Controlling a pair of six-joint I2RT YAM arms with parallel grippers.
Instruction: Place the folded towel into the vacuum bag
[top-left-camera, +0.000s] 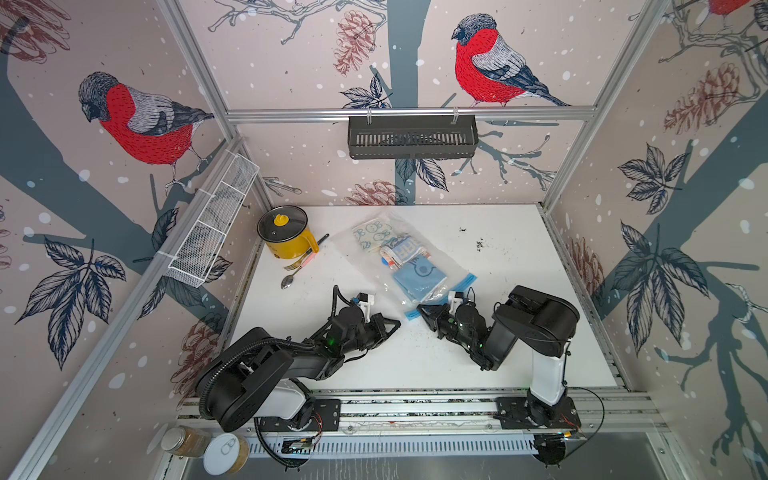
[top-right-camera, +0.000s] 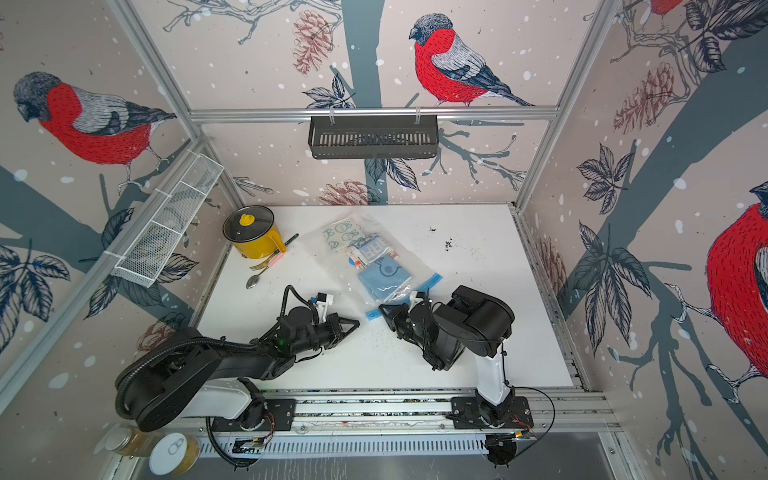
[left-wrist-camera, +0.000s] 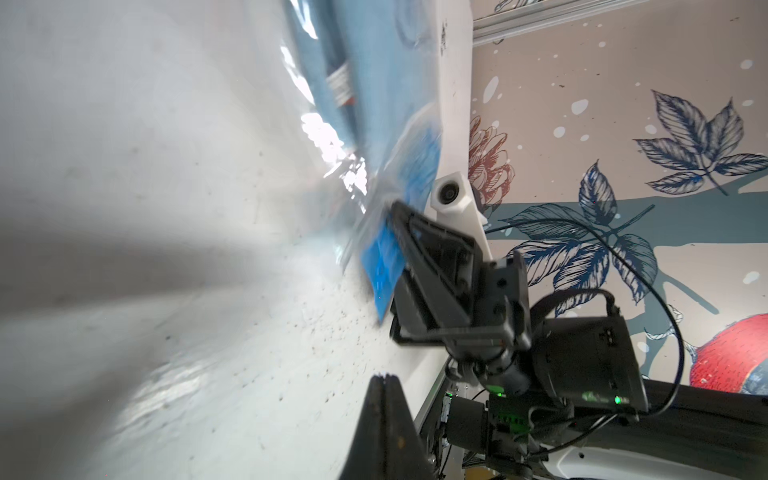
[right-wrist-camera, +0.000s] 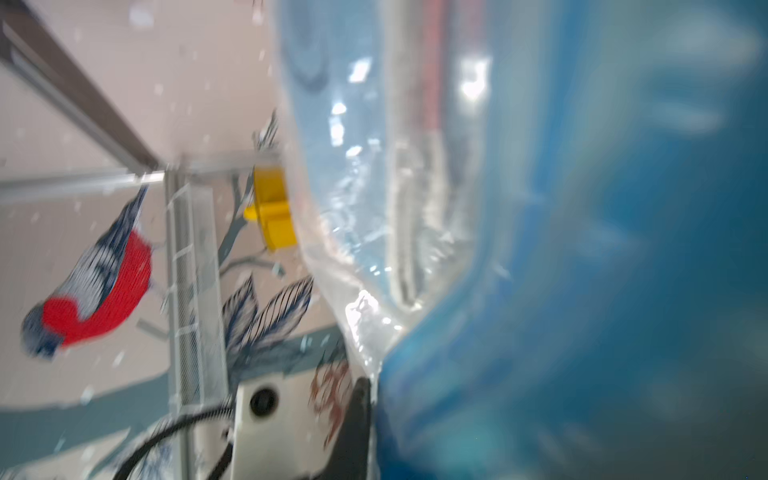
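Observation:
The light blue folded towel (top-left-camera: 418, 276) lies within the clear vacuum bag (top-left-camera: 448, 262), near its blue-edged mouth; plastic covers it in the left wrist view. My right gripper (top-left-camera: 421, 310) is shut on the bag's blue edge (left-wrist-camera: 384, 264), pinching it at the side nearest me. In the right wrist view the blue edge (right-wrist-camera: 432, 400) fills much of the picture, blurred, beside one dark finger (right-wrist-camera: 352, 432). My left gripper is shut just left of the bag mouth, with nothing showing between its fingers.
Several other packed items (top-left-camera: 400, 249) lie farther up inside the bag. A yellow pot (top-left-camera: 286, 232) and a spoon (top-left-camera: 288, 280) are at the back left. The table's right side (top-left-camera: 528, 248) is mostly clear, with small dark specks.

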